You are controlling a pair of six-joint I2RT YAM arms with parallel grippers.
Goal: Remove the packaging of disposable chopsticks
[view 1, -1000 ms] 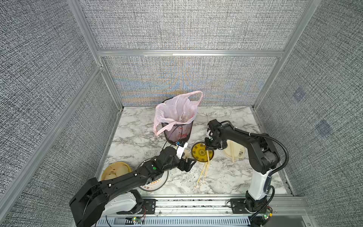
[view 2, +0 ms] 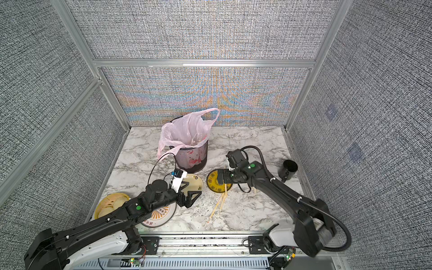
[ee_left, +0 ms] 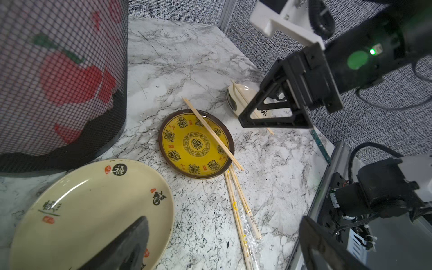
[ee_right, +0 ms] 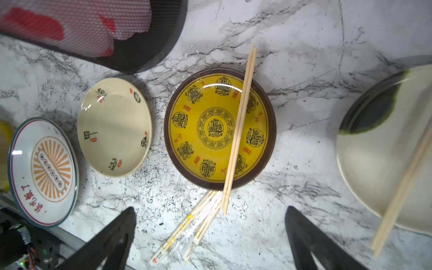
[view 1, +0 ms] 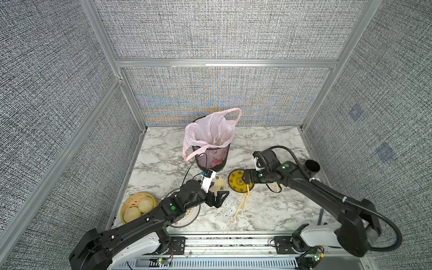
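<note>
A bare pair of chopsticks (ee_right: pixel 239 130) lies across the yellow plate (ee_right: pixel 198 148), its near end past the rim. Below that end, on the marble, two more chopstick sets rest partly in clear wrappers (ee_right: pixel 180 231), with yellow print on the longer wrapped one (ee_left: pixel 238 220). Another bare pair (ee_right: pixel 402 191) crosses the cream dish (ee_right: pixel 360 162) on the right. Above the yellow plate hangs my right gripper, open and empty. My left gripper is open over the table beside the oval cream plate (ee_left: pixel 94 220), with nothing between its fingers.
A mesh bin (view 1: pixel 211 158) lined with a pink bag (view 1: pixel 209 130) stands behind the plates. Far left is a yellow basket of buns (view 1: pixel 137 207), near a striped plate (ee_right: pixel 42 171). A black cup (view 2: pixel 288 168) stands at right.
My right arm has risen off the yellow plate and swung, its elbow now lower and further right; the chopsticks stay on that plate. My left arm has shifted slightly left.
</note>
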